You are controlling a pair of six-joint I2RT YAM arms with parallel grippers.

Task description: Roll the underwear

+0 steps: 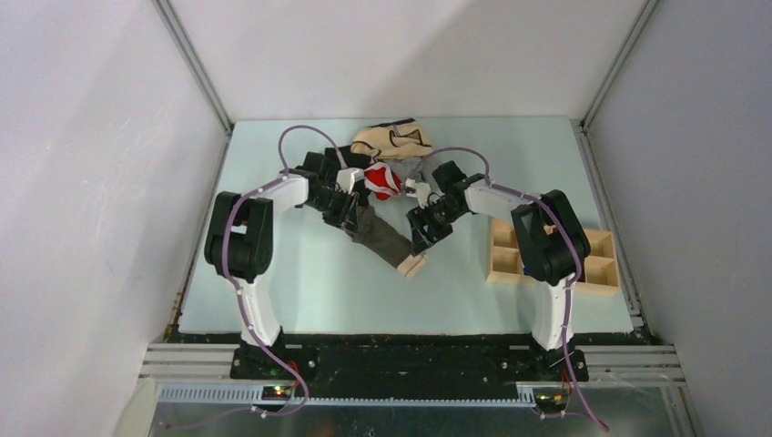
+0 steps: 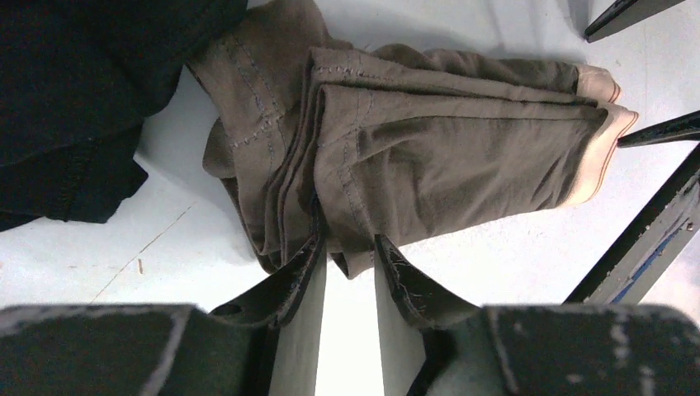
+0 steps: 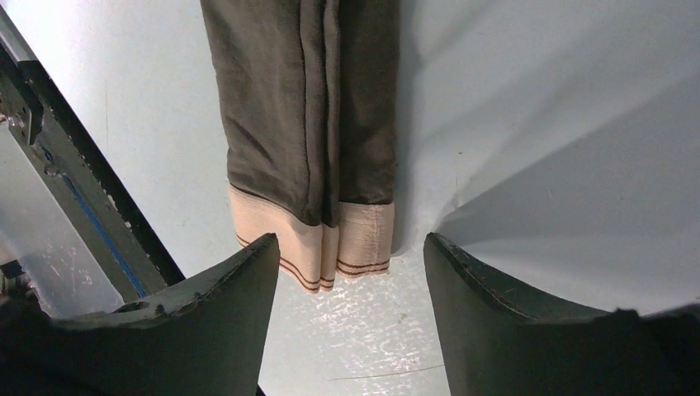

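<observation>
Folded into a long strip, the grey-brown underwear point(image 1: 384, 240) lies slantwise on the table, its peach waistband point(image 3: 363, 233) at the right front end. In the left wrist view, the thicker folded end point(image 2: 272, 140) sits beyond my left gripper, whose fingers are part open with a lower corner of the cloth near the gap between their tips. My right gripper is part open, its fingertips on either side of the waistband end with space at the right. Whether either set of fingers touches the cloth I cannot tell.
Black cloth point(image 2: 91, 107) lies close to the folded end. A red and white garment point(image 1: 383, 182) and a beige one point(image 1: 391, 139) are piled at the back. At the right stands a wooden compartment box point(image 1: 503, 264). The front table area is clear.
</observation>
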